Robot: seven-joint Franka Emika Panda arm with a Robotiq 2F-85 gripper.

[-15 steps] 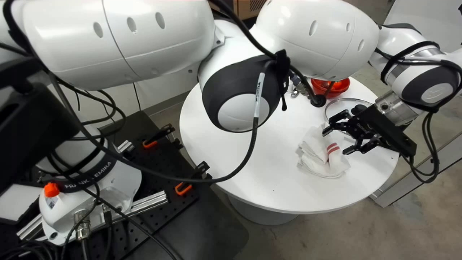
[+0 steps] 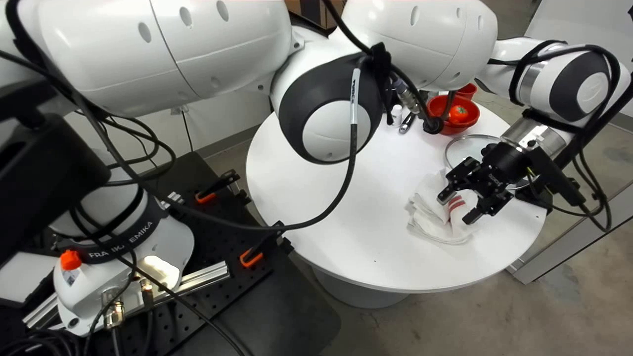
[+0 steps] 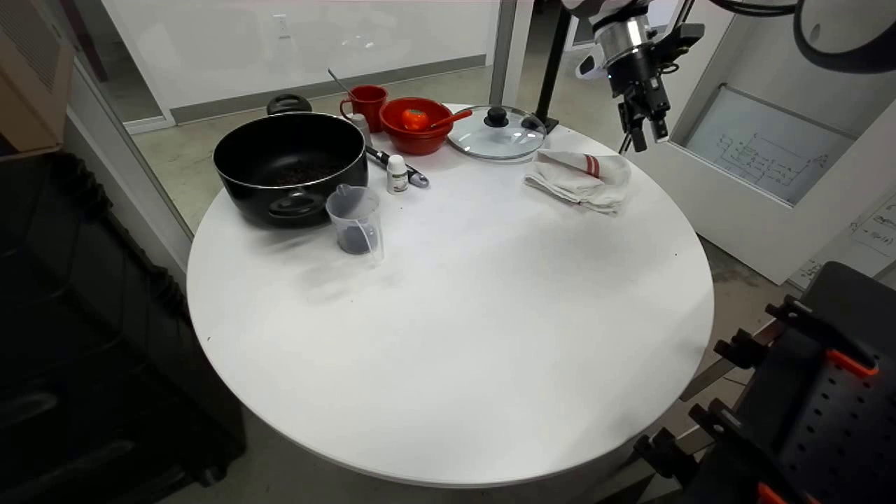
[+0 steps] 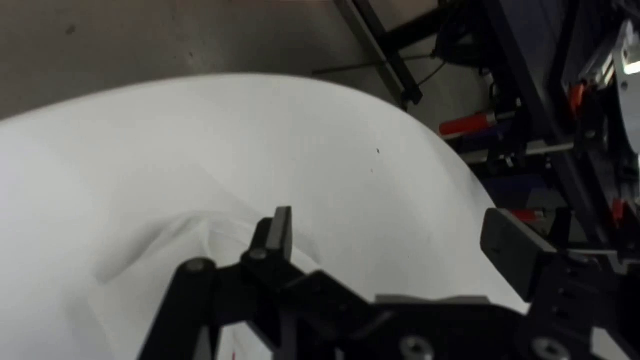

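Note:
A white towel with red stripes (image 3: pixel 579 180) lies crumpled and folded near the table's far right edge. Its white folds (image 4: pixel 162 276) show at the lower left of the wrist view, partly hidden by a finger. My gripper (image 3: pixel 647 141) hangs above and just beyond the towel's outer side. The two fingers are wide apart in the wrist view, with only table and towel seen below the gap. In exterior view 1 the open gripper (image 2: pixel 457 207) overlaps the towel's right part; nothing is held.
On the white round table (image 3: pixel 470 336) stand a black pot (image 3: pixel 290 159), a measuring cup (image 3: pixel 355 220), a small white bottle (image 3: pixel 397 173), a red mug (image 3: pixel 367 108), red bowls (image 3: pixel 417 138) with a tomato, and a glass lid (image 3: pixel 497 138). The table's middle and front are clear.
My gripper has risen a little and turned about its wrist, its fingers still apart. The upper arm links have shifted slightly. The towel looks unmoved.

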